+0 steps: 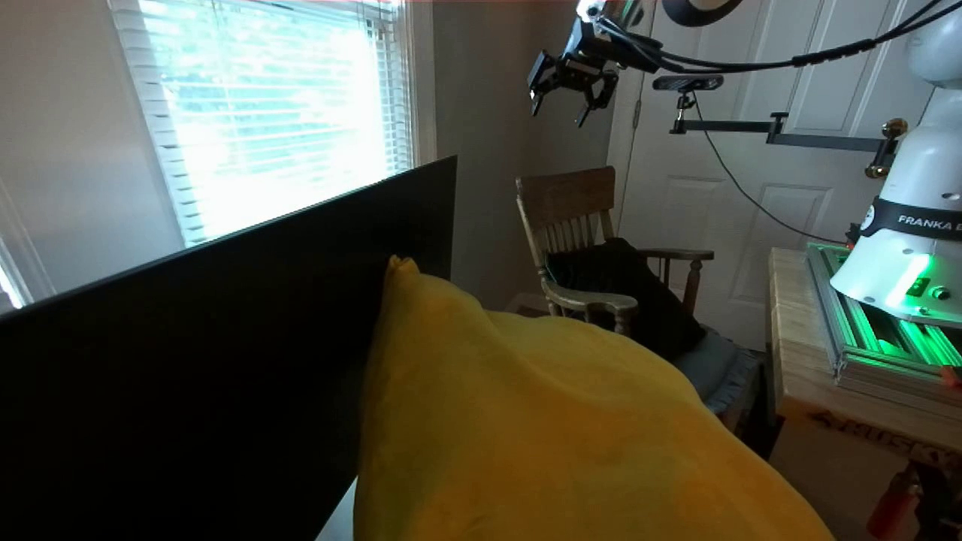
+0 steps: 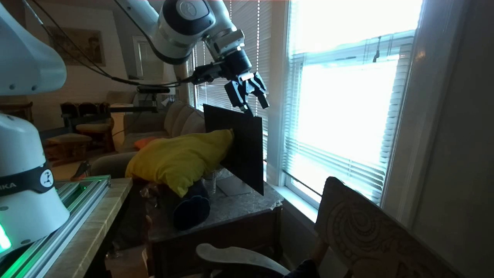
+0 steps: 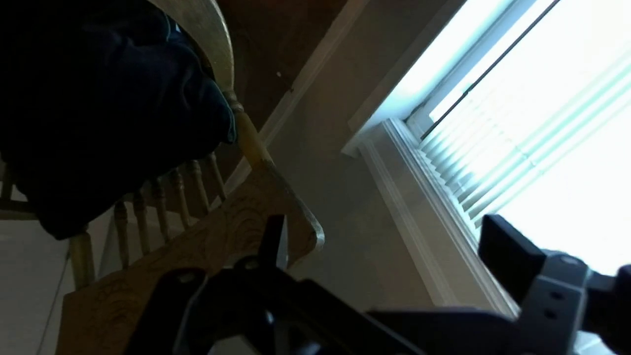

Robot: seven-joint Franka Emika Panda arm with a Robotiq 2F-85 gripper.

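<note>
Up in the air stands my gripper (image 1: 559,117), open, its two black fingers wide apart and nothing between them. In the wrist view the gap between the fingertips shows wall, window trim and a corner of the chair's backrest. A yellow pillow (image 2: 180,155) leans against a dark flat panel (image 2: 243,143), well below and apart from the gripper. On the wooden chair (image 1: 568,203) rests a dark pillow (image 1: 622,288), also clear of the fingers.
A bright window with blinds (image 2: 347,116) lies beyond the panel. The panel and yellow pillow are over a side table (image 2: 231,199). My base stands on a wooden bench (image 1: 803,333). The air around the gripper is free.
</note>
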